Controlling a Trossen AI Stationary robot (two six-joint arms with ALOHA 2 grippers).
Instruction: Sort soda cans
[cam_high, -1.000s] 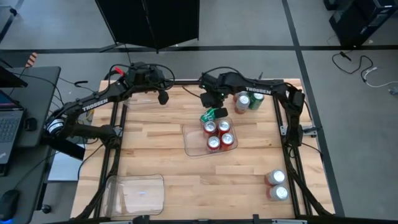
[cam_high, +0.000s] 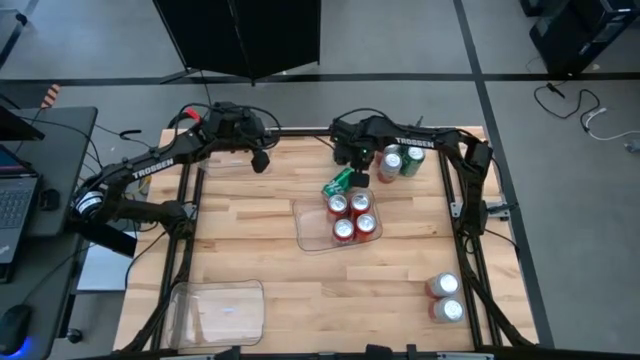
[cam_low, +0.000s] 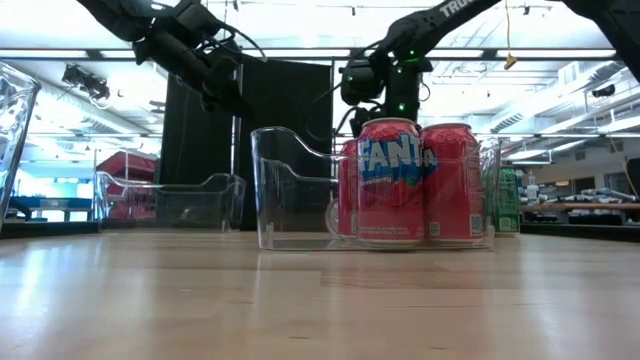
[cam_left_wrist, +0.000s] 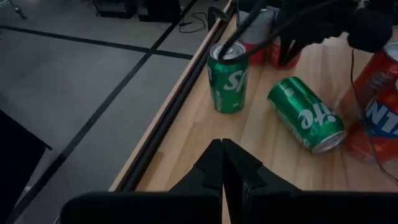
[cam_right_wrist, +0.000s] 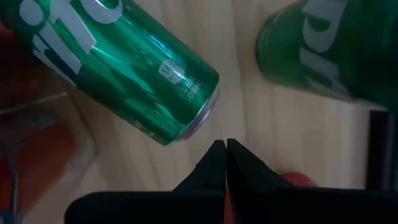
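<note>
A green Sprite can (cam_high: 338, 183) lies on its side behind the clear tray (cam_high: 312, 235), which holds several red Fanta cans (cam_high: 343, 229). In the right wrist view the lying can (cam_right_wrist: 134, 68) fills the upper left, just beyond my right gripper. That gripper is shut, nothing between its fingers. Another green Sprite can (cam_left_wrist: 228, 78) stands upright near the table's edge in the left wrist view. My left gripper is shut and empty, held above the back left of the table.
Several cans (cam_high: 390, 166) cluster at the back right beneath the right arm. Two more cans (cam_high: 446, 309) rest at the front right. An empty clear tray (cam_high: 215, 314) sits front left, and another clear tray (cam_high: 229, 166) is partly under the left arm. The table's middle front is bare.
My right gripper has shifted right, off the lying can, which now shows more fully from above.
</note>
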